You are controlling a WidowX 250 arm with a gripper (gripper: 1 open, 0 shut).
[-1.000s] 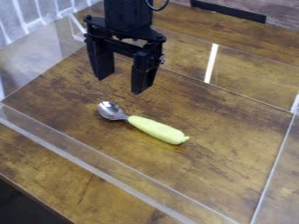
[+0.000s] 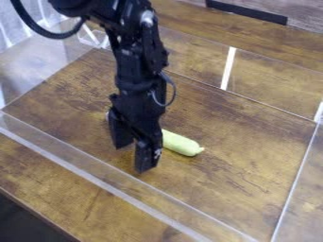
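My black gripper point(image 2: 134, 146) is lowered to the wooden surface, open, its fingers around the spot where a spoon lies. The spoon's pale yellow-green handle point(image 2: 180, 143) sticks out to the right of the fingers, while its metal head is hidden behind the gripper. Whether the fingers touch the spoon cannot be told.
Clear plastic walls point(image 2: 87, 174) border the wooden work area point(image 2: 237, 170) on several sides. The wood to the right of the spoon is bare. A dark edge shows at the lower left.
My gripper has come down from above and behind the spoon onto it, now covering the metal head. The visible handle lies in about the same place.
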